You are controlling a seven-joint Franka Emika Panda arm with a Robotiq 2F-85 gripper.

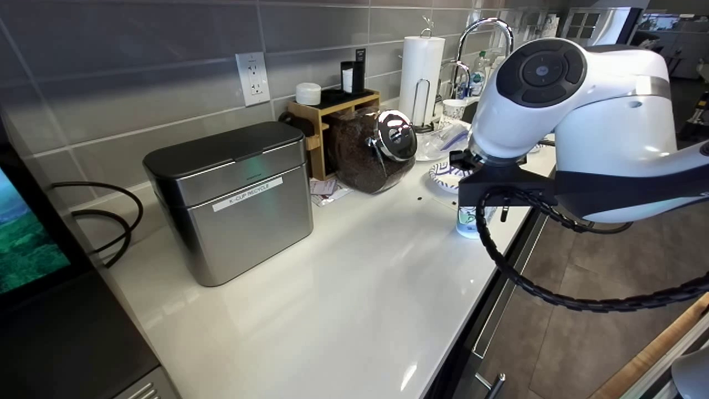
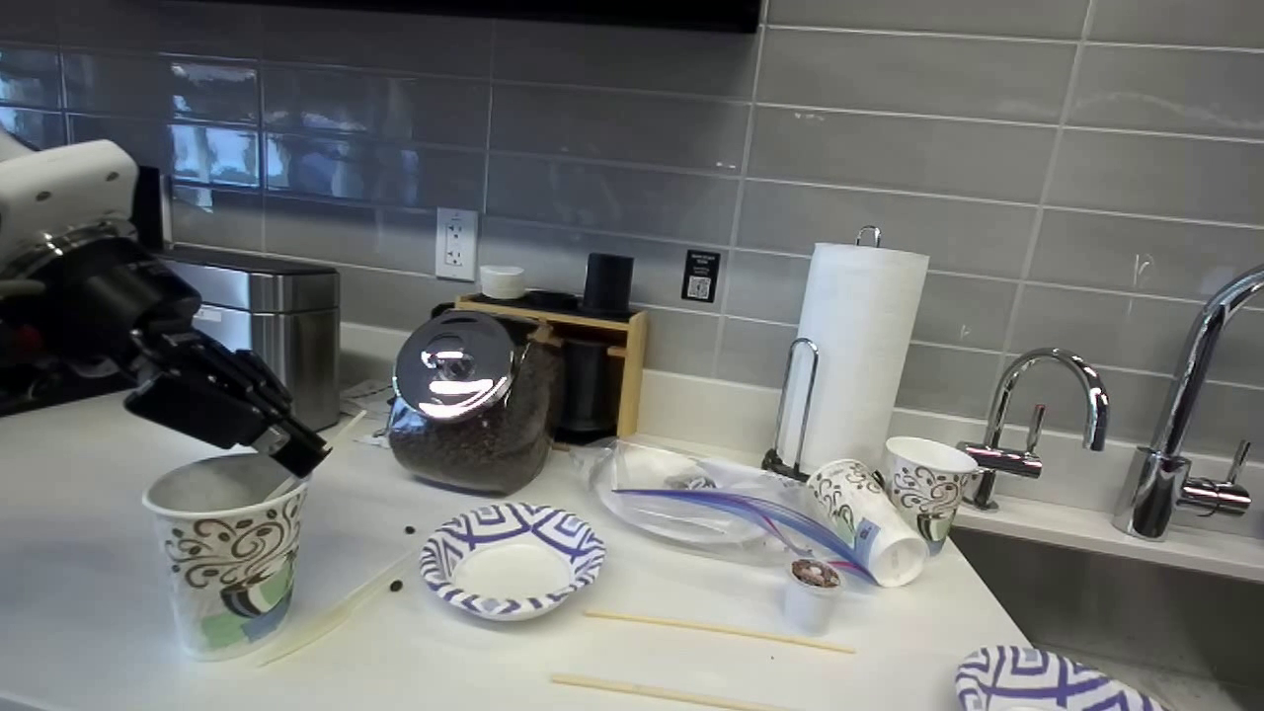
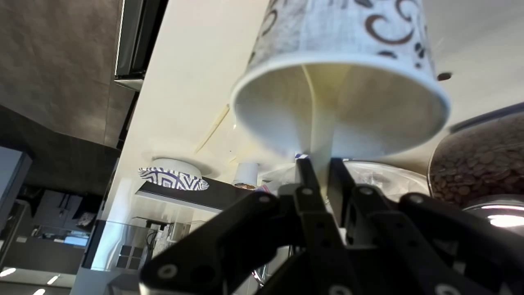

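A paper cup [image 2: 231, 557] with brown swirls stands upright on the counter, its mouth facing up. My gripper is shut on a pale spoon [image 3: 321, 140], which runs down into the cup. In exterior view 2 the gripper [image 2: 298, 454] hangs over the cup's far-right rim, and the spoon [image 2: 344, 429] pokes out above the fingers. The wrist view looks into the cup [image 3: 393, 113]; the spoon's lower end is blurred there. Exterior view 1 hides the fingers behind the arm, with only the lower cup [image 1: 468, 223] visible.
A patterned bowl [image 2: 513, 604] sits right of the cup, with loose sticks [image 2: 717, 632] beyond it. Farther right are a small pod cup [image 2: 811, 598], a plastic bag [image 2: 664, 504] and two more paper cups. A bean jar [image 2: 474, 409] stands behind. Counter before the steel bin [image 1: 256, 226] is clear.
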